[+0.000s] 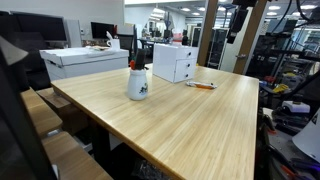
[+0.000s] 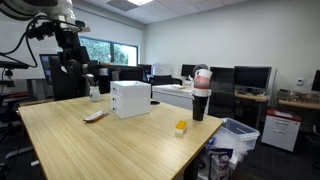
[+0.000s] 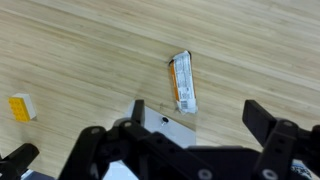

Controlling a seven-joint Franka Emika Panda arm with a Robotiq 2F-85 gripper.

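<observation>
My gripper stands open above the table, its two black fingers wide apart with nothing between them. Below and slightly ahead of the fingers, a slim orange-and-white item (image 3: pixel 183 82) lies flat on the wood. That same orange item (image 1: pixel 201 85) appears near the white drawer unit (image 1: pixel 175 63) in exterior view 1, and the item (image 2: pixel 95 116) lies left of the unit (image 2: pixel 131 98) in exterior view 2. The gripper (image 2: pixel 72 66) hangs well above the tabletop there. Part of the white unit (image 3: pixel 165 124) shows between the fingers in the wrist view, lower down.
A white cup (image 1: pixel 137 86) holding pens stands near the table's left edge. A small yellow-and-white block (image 2: pixel 181 127) lies on the far side of the drawer unit. Close to the edge there, a tall black-and-white cylinder (image 2: pixel 201 92) rises. Much of the wooden table (image 1: pixel 190 130) is bare.
</observation>
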